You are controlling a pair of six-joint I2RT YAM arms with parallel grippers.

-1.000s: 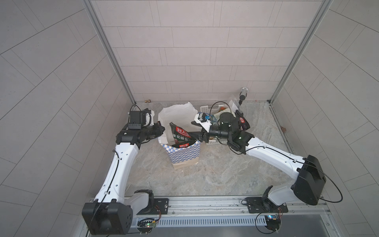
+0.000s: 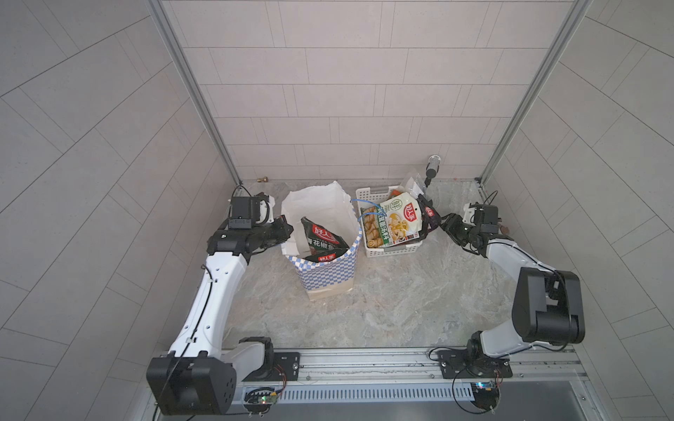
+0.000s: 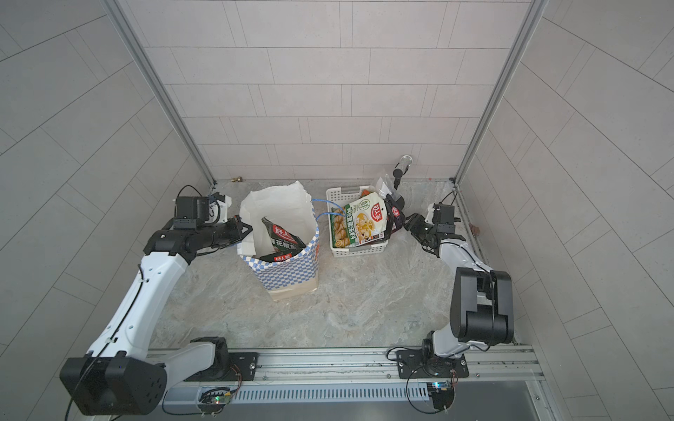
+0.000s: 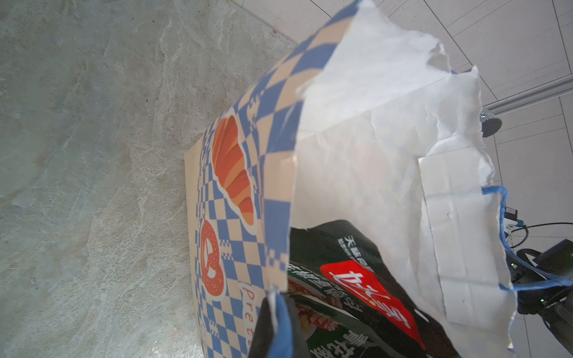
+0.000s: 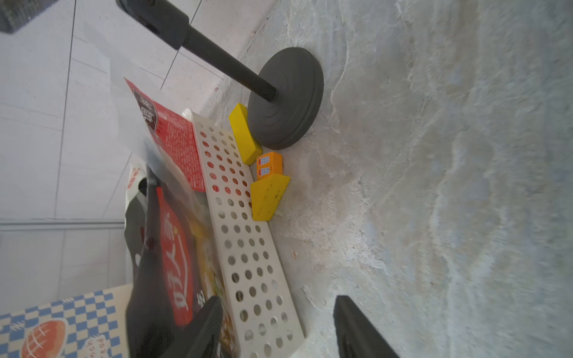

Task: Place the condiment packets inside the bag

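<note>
The open-topped bag [image 2: 330, 273] has a blue check print and stands left of centre. Dark green condiment packets [image 4: 370, 286] lie inside it, one leaning up to the rim. At the bag's left rim my left gripper is shut on the thin edge, with a blue strip showing between its fingers. In the white basket [image 5: 238, 250] are more packets, a pale one [image 2: 402, 221] on top and a black-and-red one [image 2: 429, 214] overhanging the right side. My right gripper stands open just right of that black packet, nothing visibly gripped.
A stand with a round dark base [image 5: 286, 98] is behind the basket. Small yellow blocks [image 5: 268, 195] lie beside the basket wall. The bag's blue cord handle [image 2: 372, 212] reaches over the basket. Marbled floor [image 2: 414, 301] in front is clear.
My right arm has swung from the bag's right rim across to the basket's right side. The left arm and the bag have stayed put.
</note>
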